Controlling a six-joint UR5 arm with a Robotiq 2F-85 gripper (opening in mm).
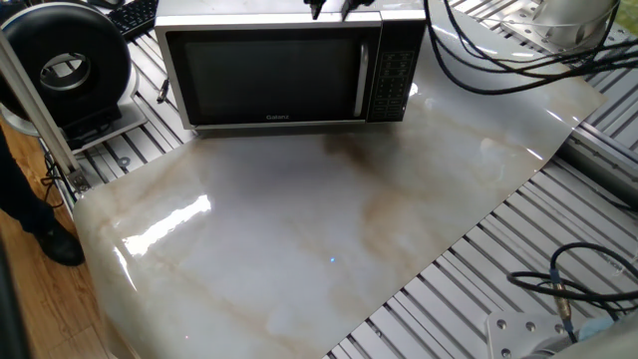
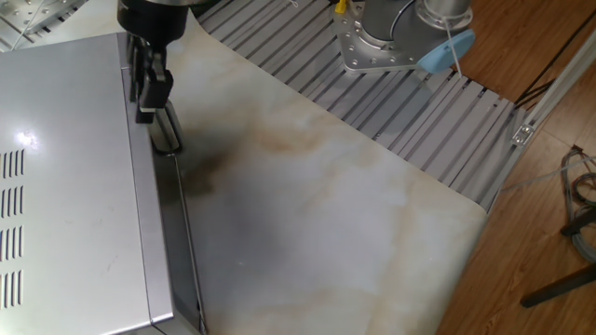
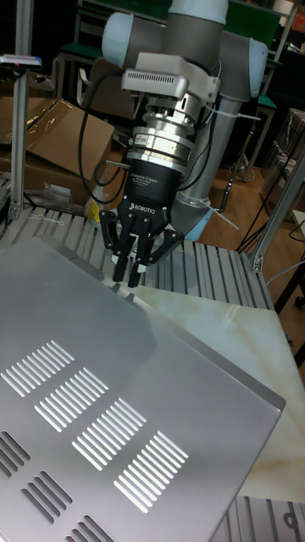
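Observation:
A silver microwave [image 1: 279, 72] with a dark glass door stands at the back of the sheet-covered table, its door closed. The upright door handle [image 1: 362, 80] is on the door's right side, beside the black control panel [image 1: 395, 80]. At the top edge of exterior view 1, the black fingertips of my gripper [image 1: 331, 9] point down near the microwave's upper front edge. They stand a small gap apart, and I see nothing between them. From behind, my gripper [image 3: 127, 273] overlaps that front edge. In exterior view 2 my gripper [image 2: 152, 104] appears close to the handle's upper end; contact cannot be told.
The marbled sheet [image 1: 269, 229] in front of the microwave is bare. Black cables [image 1: 518, 65] hang at the upper right. A round black device [image 1: 65, 70] stands on the left, and a person's leg [image 1: 25, 199] is beyond the table there.

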